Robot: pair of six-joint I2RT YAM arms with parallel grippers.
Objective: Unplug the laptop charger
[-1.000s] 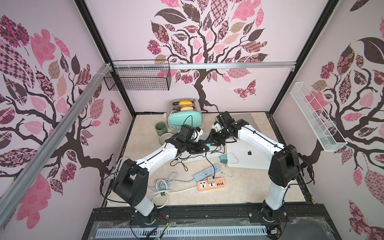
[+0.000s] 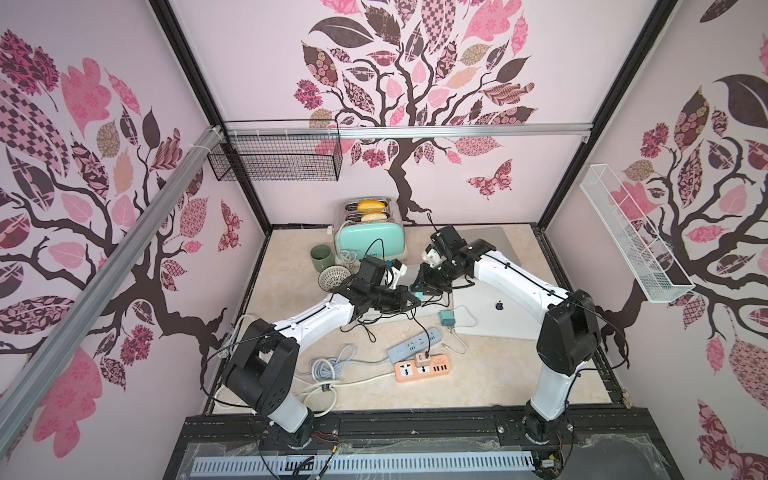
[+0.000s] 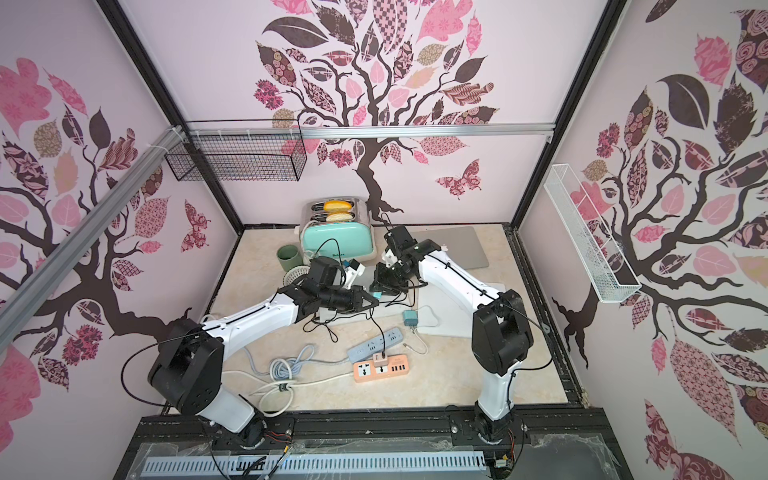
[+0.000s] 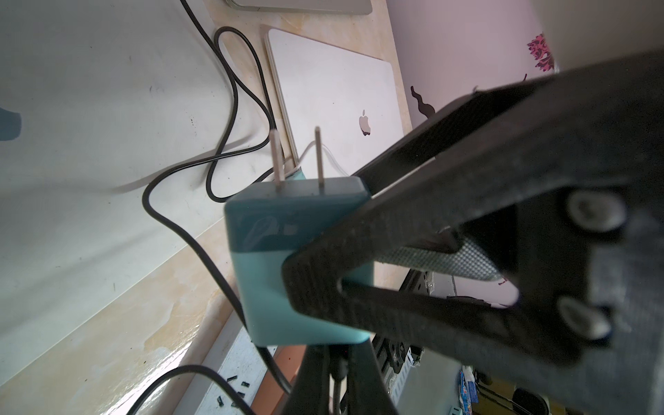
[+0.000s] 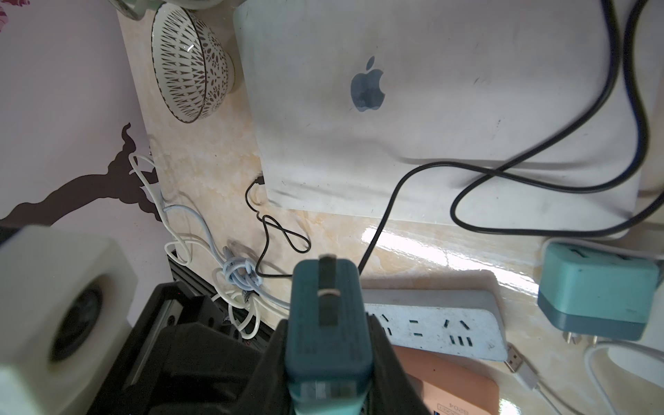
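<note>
A teal laptop charger hangs in the air between my two grippers, its two metal prongs bare and pointing away from my left gripper. My right gripper is shut on the charger's sides; one of its black fingers crosses the charger in the left wrist view. At the opposite end from the prongs, my left gripper is shut on a dark cable plug close against the charger's base. How deep that plug sits is hard to see. Both grippers meet above the front part of a silver laptop.
A second teal charger lies on the table beside the blue power strip and orange power strip. Loose black cable crosses the laptop. A toaster, cup and patterned bowl stand behind. Front right is clear.
Both grippers, with the charger between them, have shifted slightly towards the front of the table. The things on the table look unmoved.
</note>
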